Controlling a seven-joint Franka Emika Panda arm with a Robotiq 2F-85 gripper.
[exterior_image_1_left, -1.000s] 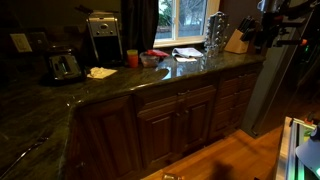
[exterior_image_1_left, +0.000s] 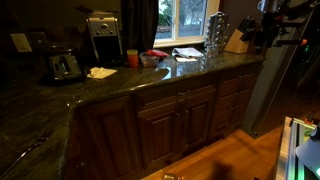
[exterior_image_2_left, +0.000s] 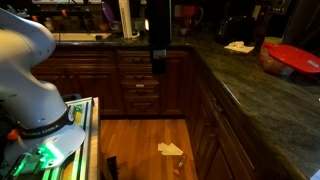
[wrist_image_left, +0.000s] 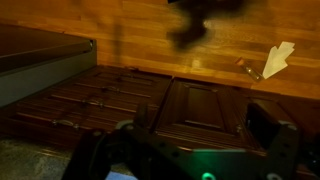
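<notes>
In the wrist view my gripper shows as two dark fingers set wide apart, with nothing visible between them. It hangs over the wood floor and the cabinet fronts. On the floor lie a pale sheet of paper or cloth (wrist_image_left: 278, 59) and a small brownish item (wrist_image_left: 247, 68) close beside it. Both also show in the second exterior view, the pale sheet (exterior_image_2_left: 169, 149) near the foot of the cabinets. At the upper right of the first exterior view, the dark end of my arm (exterior_image_1_left: 265, 38) is too dim to read.
A dark countertop (exterior_image_1_left: 150, 82) runs along the wall. On it stand a toaster (exterior_image_1_left: 64, 65), a coffee maker (exterior_image_1_left: 105, 38), an orange-red cup (exterior_image_1_left: 132, 58) and a light cloth (exterior_image_1_left: 187, 52). A red lid (exterior_image_2_left: 292, 56) covers a bowl at the right.
</notes>
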